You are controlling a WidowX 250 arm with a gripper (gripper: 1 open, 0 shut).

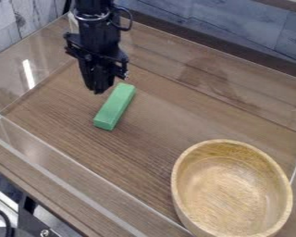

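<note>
A green rectangular block [114,106] lies flat on the wooden table, left of the middle. My black gripper [96,72] hangs at the upper left, a little up and left of the block and apart from it. Whether its fingers are open or shut is hard to make out.
An empty beige round bowl [231,188] sits at the lower right. The wooden table [200,93] is clear across the middle and upper right. A pale wall and the table's edge run along the left, with dark cables at the lower left.
</note>
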